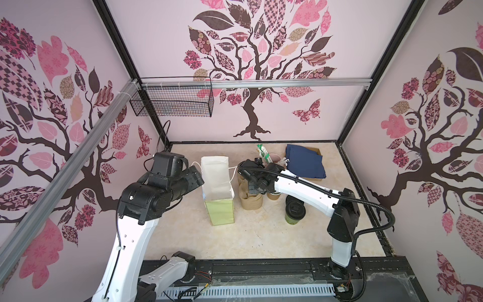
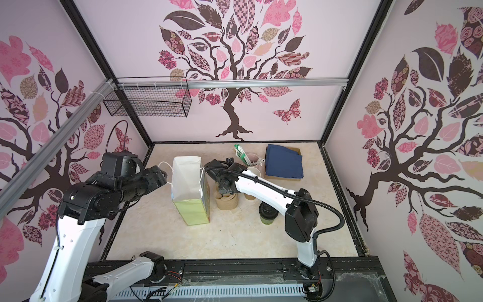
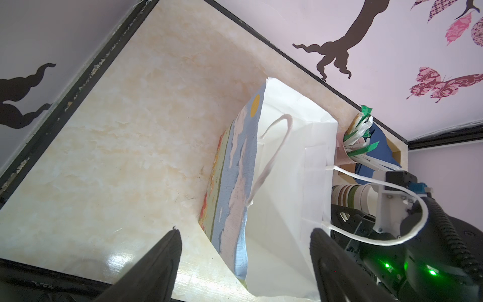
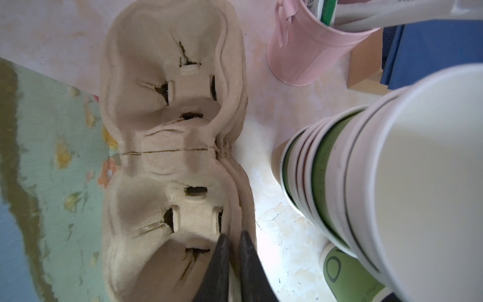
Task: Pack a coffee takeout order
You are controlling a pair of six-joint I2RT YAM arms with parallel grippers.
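Note:
An open paper bag (image 1: 218, 211) with white handles stands upright at the table's middle left. My left gripper hangs open at its left, fingers empty. Right of the bag, a cardboard cup carrier (image 4: 146, 211) stands, mostly under my right arm in the top views. My right gripper is shut at the carrier's right rim; whether the rim is between the fingertips is unclear. A stack of paper cups (image 4: 422, 191) stands beside the carrier, and dark-lidded green cups (image 1: 294, 214) stand to the front right.
A pink bucket (image 4: 307, 55) of wrapped straws or utensils stands behind the cups. Blue napkins (image 1: 304, 161) lie in a box at the back right. A wire basket (image 1: 171, 100) hangs high on the back left. The table's front and left are otherwise clear.

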